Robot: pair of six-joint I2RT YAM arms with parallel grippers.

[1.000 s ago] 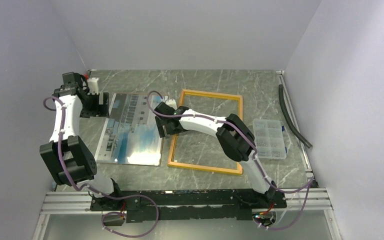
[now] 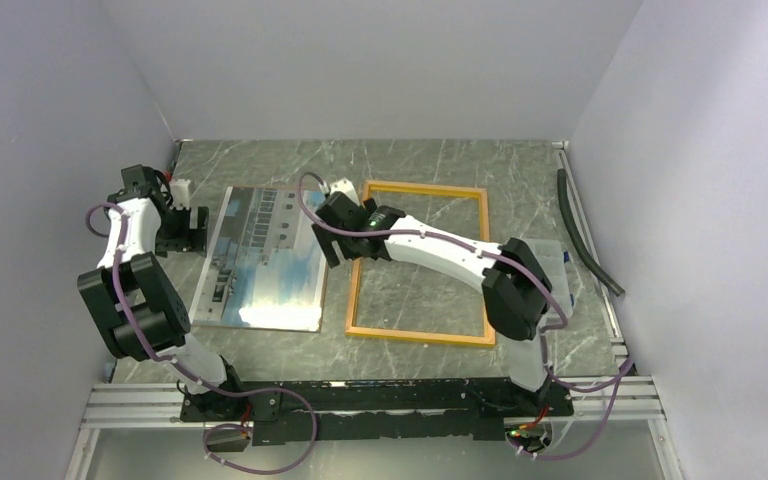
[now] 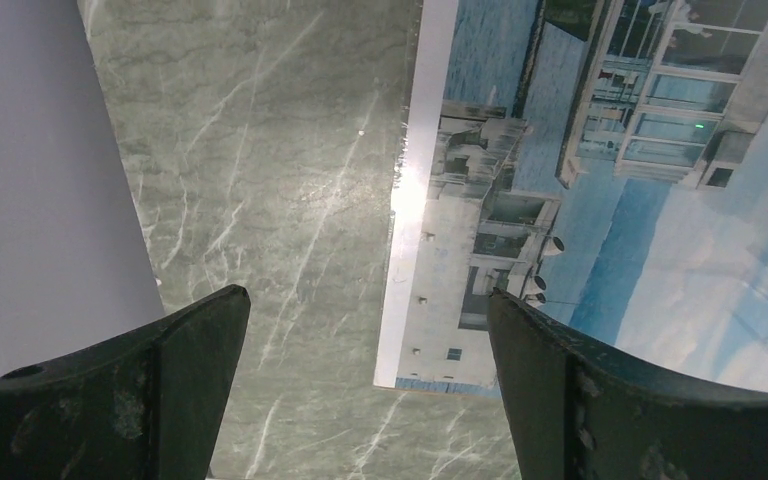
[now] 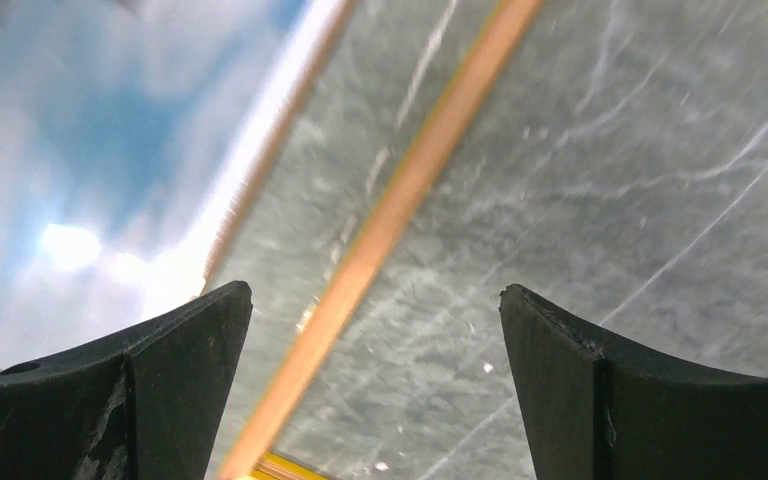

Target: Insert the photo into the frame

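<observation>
The photo [image 2: 265, 270], a blue picture of buildings, lies flat on the marbled table; its pale left edge shows in the left wrist view. Right of it, a strip of table apart, lies an empty wooden frame [image 2: 420, 337]. In the right wrist view the frame's left bar [image 4: 385, 220] runs slantwise between the open fingers of my right gripper, which appears above it. My left gripper is open over the photo's left border, with nothing held; the right finger [image 3: 540, 370] overlaps the picture's lower edge in view.
A clear compartment box [image 2: 558, 275] sits right of the frame, partly hidden by my right arm. A dark tube [image 2: 582, 235] lies along the right wall. Bare table [image 2: 260, 160] stretches behind the photo.
The frame's lower end has shifted slightly right, away from the photo. My right gripper has gone up. The left gripper moved slightly left and down.
</observation>
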